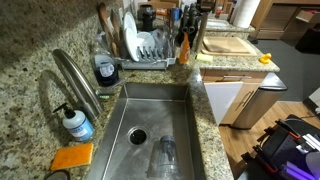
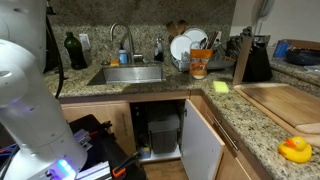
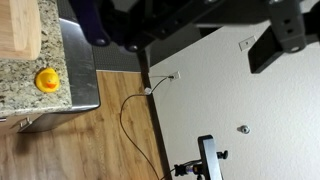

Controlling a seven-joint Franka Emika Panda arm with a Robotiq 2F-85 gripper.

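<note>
Dark parts of my gripper fill the top of the wrist view, with bolted pieces standing at left and right. Its fingertips do not show clearly, so whether it is open or shut is unclear. Nothing is visibly held. Beyond it, the wrist view takes in the wooden floor, a pale wall and a yellow rubber duck on the counter's corner. The same duck sits beside the wooden cutting board in exterior view 2. My white arm rises at that view's left.
The sink holds a clear container. Around it are a soap bottle, an orange sponge and a dish rack. Below the counter, a cabinet door stands open, with a grey bin inside.
</note>
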